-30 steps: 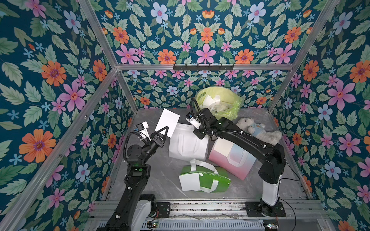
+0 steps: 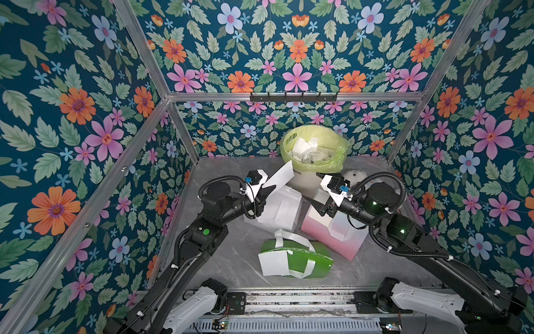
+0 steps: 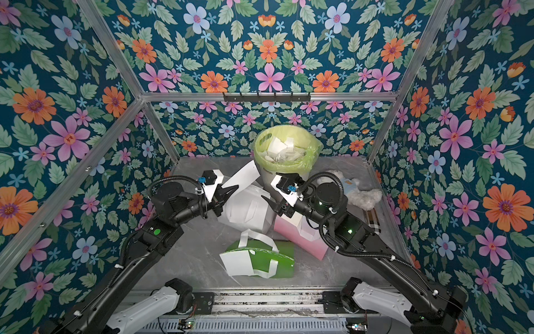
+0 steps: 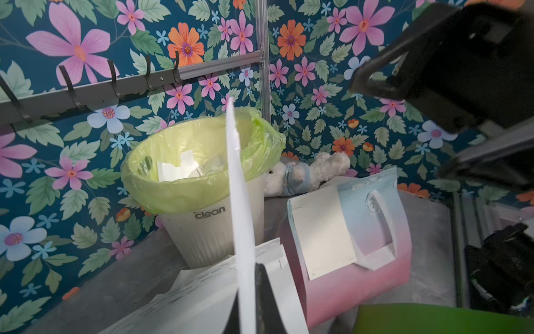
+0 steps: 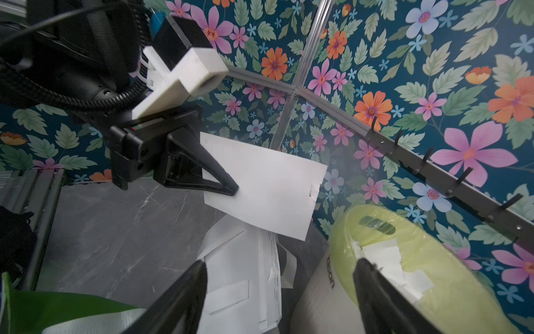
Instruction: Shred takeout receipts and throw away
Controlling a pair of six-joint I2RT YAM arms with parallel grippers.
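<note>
My left gripper [image 2: 262, 190] holds a white paper receipt [image 5: 261, 186] upright, its fingers shut on one edge, raised above the white bag [image 3: 244, 208]. My right gripper [image 2: 319, 203] stands open and empty just right of the receipt, facing it. Behind them, the bin [image 4: 217, 228] with a yellow-green liner [image 2: 317, 161] has white paper scraps [image 3: 281, 147] inside. The green bag [image 2: 317, 261] at the front and the pink bag [image 4: 333, 295] at the right each carry a white paper [image 2: 272, 261].
A plush toy [image 3: 364, 197] lies at the back right behind the pink bag. Bare table [image 2: 200, 256] shows at the left. A rail with hooks [image 2: 293, 97] runs along the back wall above the bin.
My left gripper has lifted the receipt and moved it rightward toward the middle. My right gripper has shifted rightward and now faces the receipt.
</note>
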